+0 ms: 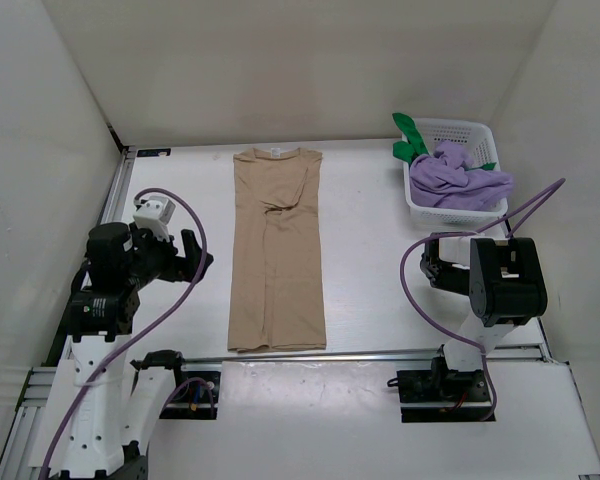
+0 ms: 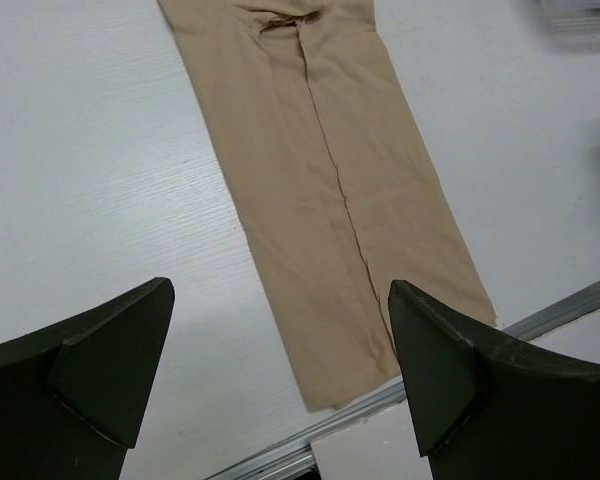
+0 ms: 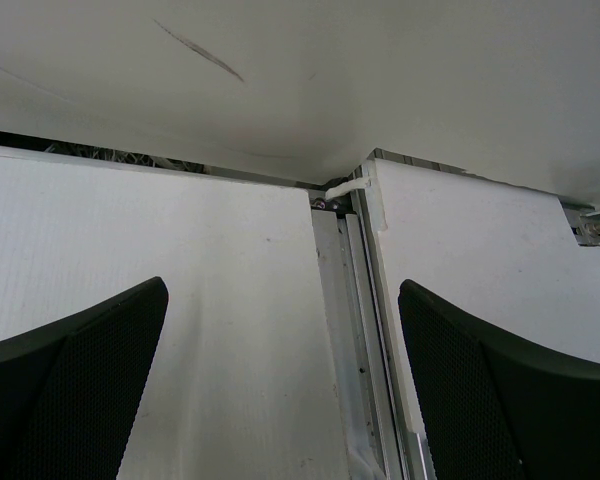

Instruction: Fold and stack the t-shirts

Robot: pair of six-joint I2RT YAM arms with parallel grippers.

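Note:
A tan t-shirt (image 1: 292, 270) lies flat on the white table, its sides folded inward into a long narrow strip. Its collar is toward the back wall and its hem near the front edge. A fold edge runs down its middle, with a small bunched crease near the upper part. In the left wrist view the shirt (image 2: 280, 200) stretches below my left gripper, which is open and empty. That gripper (image 1: 202, 255) hovers left of the shirt in the top view. On the far right my right gripper stands open over bare surface.
A white basket (image 1: 452, 216) at the back right holds a crumpled purple cloth (image 1: 458, 182) and a green cloth (image 1: 412, 138). Between shirt and basket the table (image 1: 365, 250) is clear. A metal rail (image 1: 380, 355) runs along the front edge.

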